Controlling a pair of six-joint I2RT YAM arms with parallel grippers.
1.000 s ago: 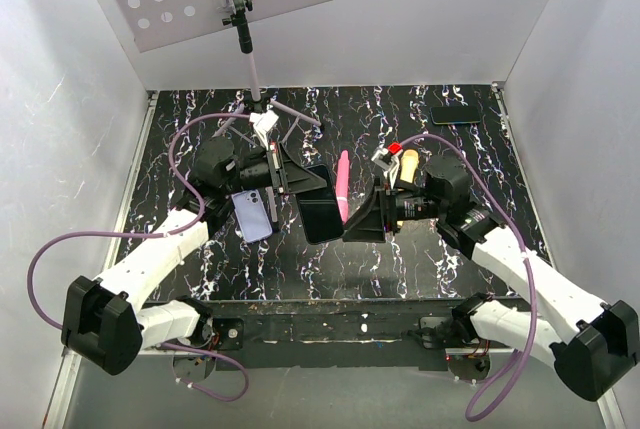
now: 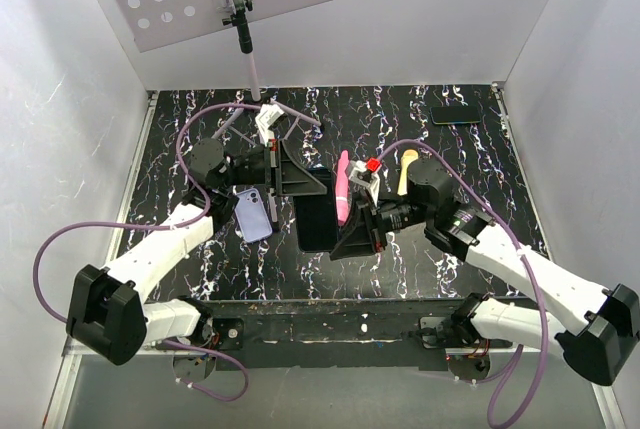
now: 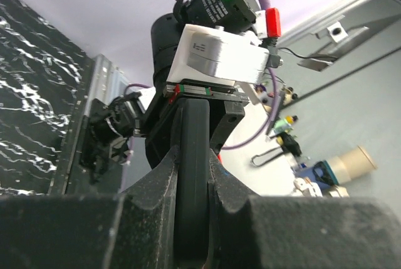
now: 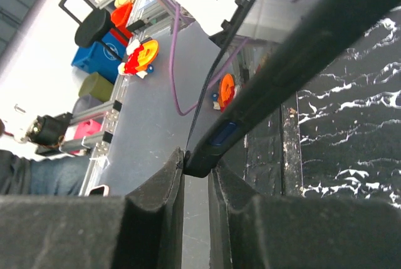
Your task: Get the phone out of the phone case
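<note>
A black phone in a dark case is held upright between my two grippers in the top view, screen showing. My left gripper is shut across its upper part; in the left wrist view the dark case edge runs between the fingers. My right gripper is shut at the lower right corner. In the right wrist view, a thick dark edge and a thin dark strip meet at the fingertips, with the phone's glossy screen between them further up. Which of the two is case or phone is hard to tell.
A lilac phone lies on the table left of the held one. A pink item and a yellow-handled one lie behind the right gripper. Another dark phone is at the back right. A stand rises behind.
The right gripper has moved left and toward the front, reaching the lower right corner of the held phone. The phone now hangs straighter. The left gripper has barely shifted.
</note>
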